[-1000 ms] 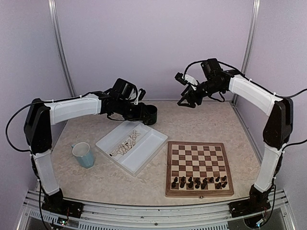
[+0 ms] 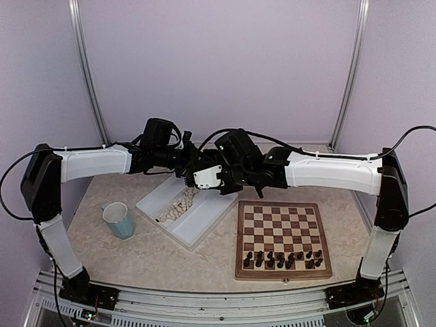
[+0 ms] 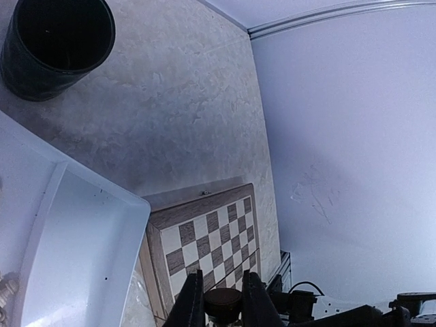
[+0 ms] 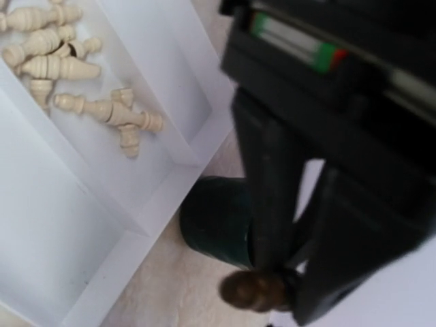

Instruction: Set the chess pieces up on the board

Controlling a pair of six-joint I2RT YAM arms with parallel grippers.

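Note:
In the left wrist view my left gripper is shut on a dark chess piece [image 3: 223, 304], its round base facing the camera. The right wrist view shows that brown piece [image 4: 246, 291] poking out between the left gripper's fingers [image 4: 267, 180]. Over the tray in the top view, my right gripper [image 2: 199, 169] meets the left one; overlapping arms hide its fingers there. The chessboard [image 2: 241, 231] carries several dark pieces [image 2: 281, 259] along its near rows. Several cream pieces [image 2: 180, 204] lie jumbled in one compartment of the white tray [image 2: 221, 208].
A dark cup [image 3: 41, 82] stands behind the tray, hidden by the arms in the top view. To the tray's left is a light-blue mug [image 2: 120, 221]. The board's middle and far rows are empty. Both arms reach across the space above the tray.
My right arm has swung left from the back right until its gripper meets the left one. The left arm has shifted slightly. Board and tray pieces look unmoved.

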